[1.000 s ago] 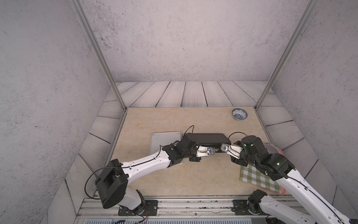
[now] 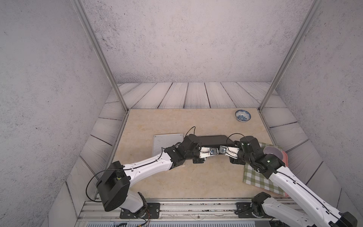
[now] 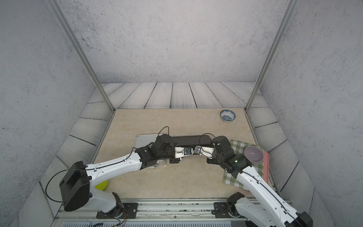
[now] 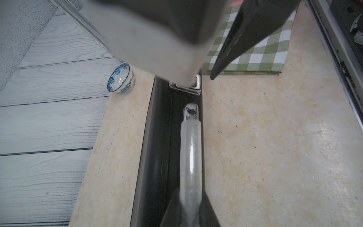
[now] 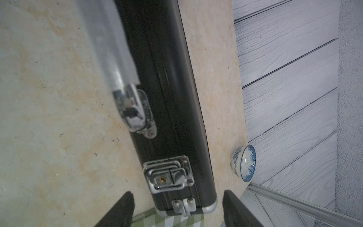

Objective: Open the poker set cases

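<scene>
The black poker case [image 5: 170, 113] lies in the middle of the table, mostly hidden under both arms in the top views. My left gripper [image 2: 211, 150] is shut on the case's handle [image 4: 191, 158], which runs along its black side. My right gripper stands open at the case's right end, its fingertips either side of the metal latch [image 5: 168, 174] and end fitting, as seen in the right wrist view. Whether the latch is raised is hard to tell.
A blue-patterned bowl [image 2: 242, 115] stands at the back right. A checked cloth [image 3: 236, 178] with a purple bowl [image 3: 253, 154] lies at the right. A light ridged board [image 2: 164, 140] is at the left. The front middle of the table is clear.
The right arm has shifted left, bringing its gripper closer to my left gripper. The left arm is almost unchanged.
</scene>
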